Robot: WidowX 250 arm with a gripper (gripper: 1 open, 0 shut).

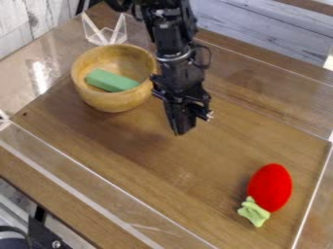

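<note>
The black robot arm reaches down from the top centre over a wooden table (143, 185). Its gripper (190, 121) hangs low over the middle of the table, to the right of a wooden bowl (97, 97); it looks shut, with nothing visible between its fingers. A green block (117, 85) lies inside the bowl. At the front right lies a red oval object (271, 187) with a pale green leafy piece (254, 212) at its lower end.
A white wire-like object (107, 31) stands behind the bowl at the back left. The front middle and back right of the table are clear. A pale wall runs beyond the back edge.
</note>
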